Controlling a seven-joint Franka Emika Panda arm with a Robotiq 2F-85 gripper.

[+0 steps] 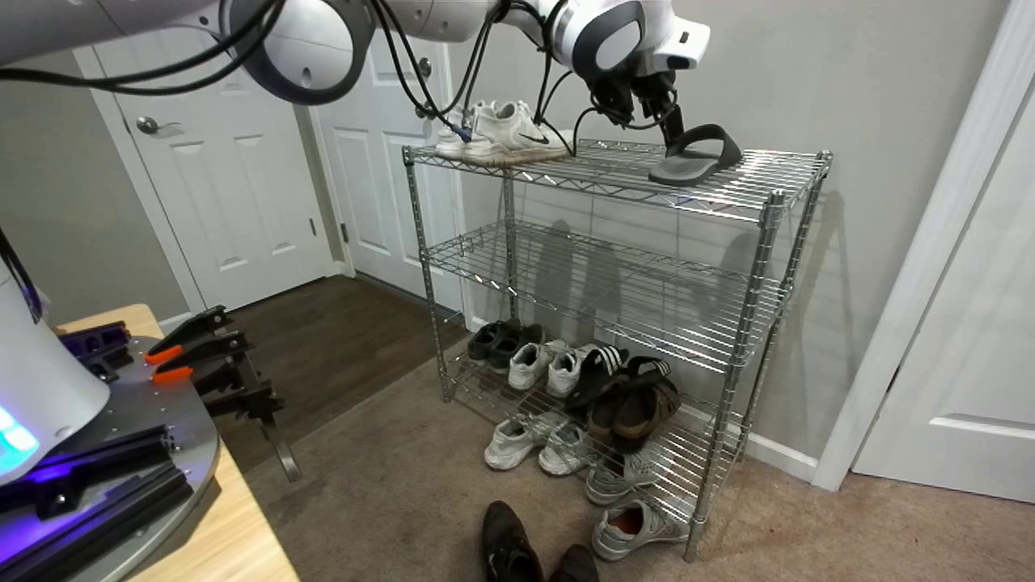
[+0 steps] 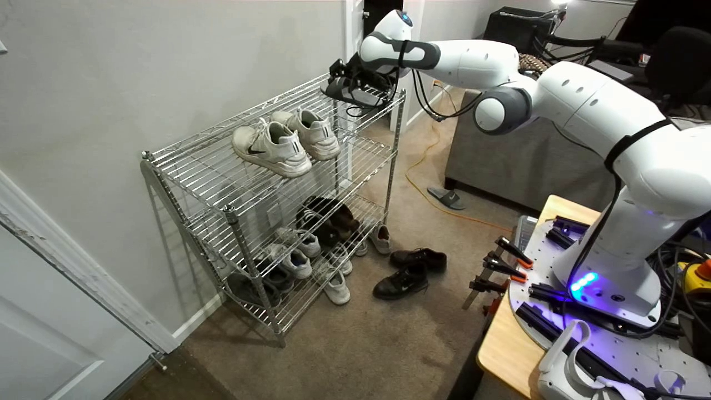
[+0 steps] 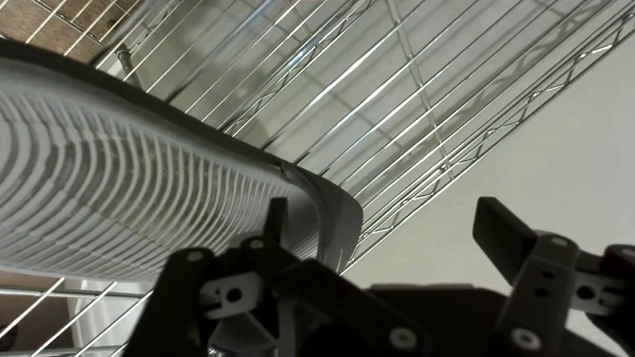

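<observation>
A grey slide sandal (image 1: 685, 169) with a dark strap lies on the top wire shelf, towards its right end in exterior view 1. My gripper is open, tilted down beside it. In the wrist view the ridged footbed (image 3: 149, 190) fills the left side. The left finger (image 3: 276, 219) overlaps the sandal's end, while the right finger (image 3: 503, 238) stands clear against the wall. Whether either finger touches the sandal, I cannot tell. In exterior view 2 the arm partly covers the sandal (image 2: 356, 93).
White sneakers (image 1: 509, 134) stand at the other end of the rack's top shelf. The middle shelf (image 1: 601, 267) is empty; several shoes crowd the bottom. Black shoes (image 2: 410, 273) lie on the carpet, and another grey slide (image 2: 445, 198) lies near the couch.
</observation>
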